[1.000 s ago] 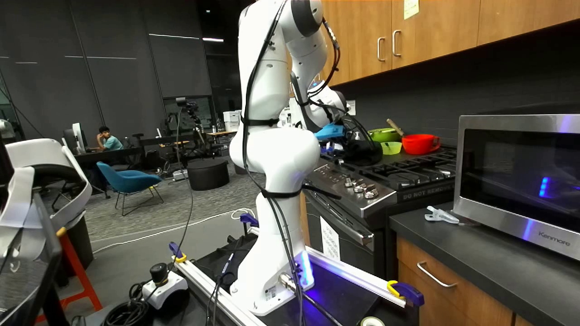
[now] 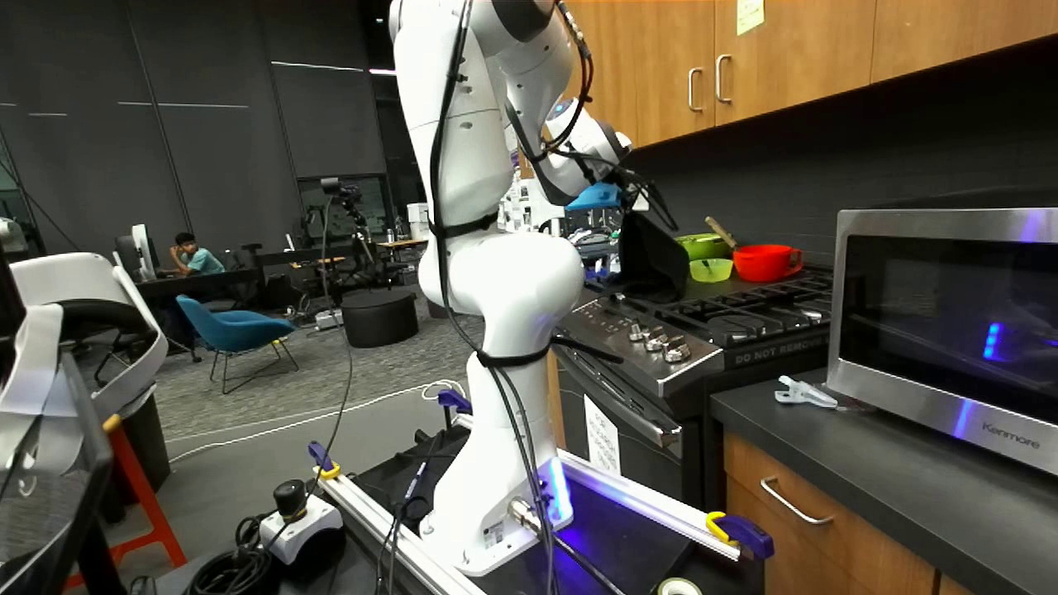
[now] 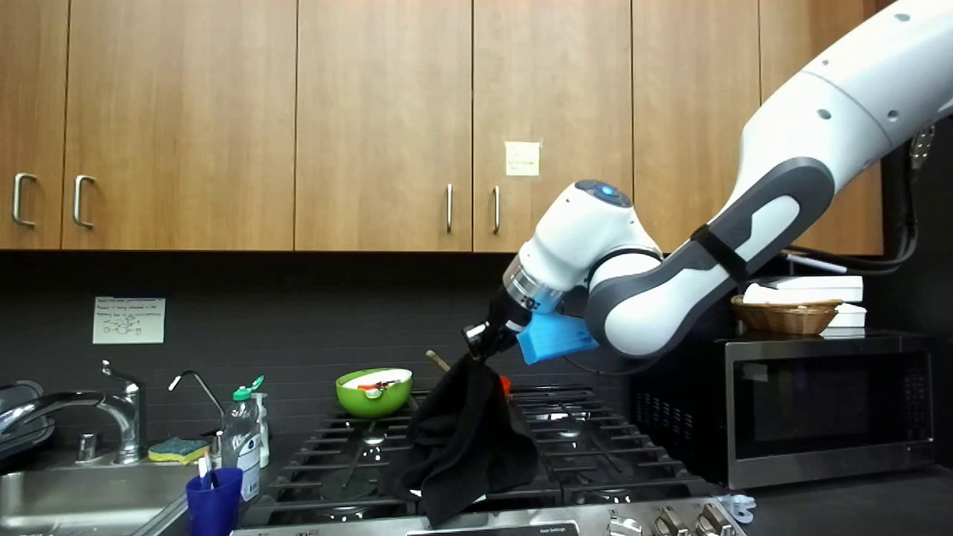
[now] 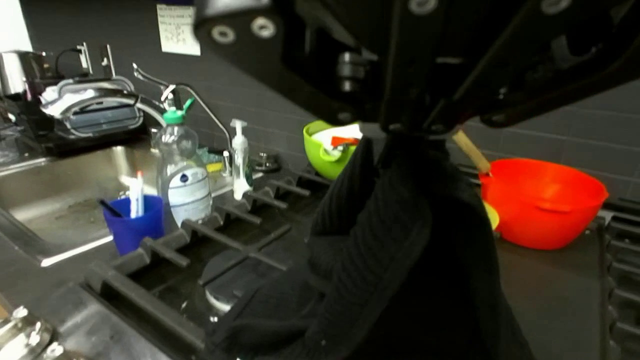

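Observation:
A black cloth (image 3: 469,438) hangs in folds from my gripper (image 3: 478,350), which is shut on a pinched part of its top. In the wrist view the cloth (image 4: 384,264) drops straight down from the closed fingertips and fills the lower middle. Its lower end spreads close over the stove's left and middle grates; whether it rests on them is hard to tell. Seen from exterior view 1, the cloth (image 2: 651,253) hangs behind the stove's front knobs.
The stove (image 2: 635,342) carries a green bowl (image 3: 373,393) and a red pot (image 4: 543,201) with a wooden handle beside it. Left of the stove stand a blue cup (image 4: 135,225), a soap bottle (image 4: 186,174) and the sink (image 3: 89,500). A microwave (image 3: 826,402) is on the right; cabinets hang above.
My gripper has risen, lifting the cloth from a low heap on the stove into a long hanging drape. The upper arm has swung back to the left in exterior view 1.

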